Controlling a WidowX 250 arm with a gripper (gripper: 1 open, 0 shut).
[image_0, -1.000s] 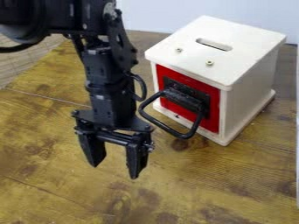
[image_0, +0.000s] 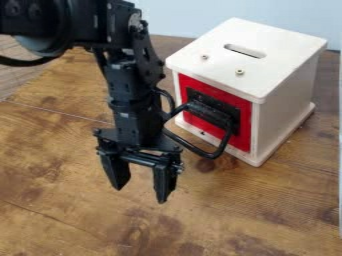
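My black gripper (image_0: 139, 179) hangs over the wooden table at the left of the box, fingers pointing down and apart, nothing between them. The pale wooden box (image_0: 279, 100) stands at the right, with a slot in its top and a red panel (image_0: 237, 141) on its front. A black fitting (image_0: 210, 111) sits on that panel. A dark looped tube or cable in front of it runs behind my arm, so where it ends is hidden.
The wooden table (image_0: 80, 220) is bare in front of and left of the gripper. A white wall stands behind the box.
My arm and gripper have moved slightly to the right in the view, still open. The box has not moved.
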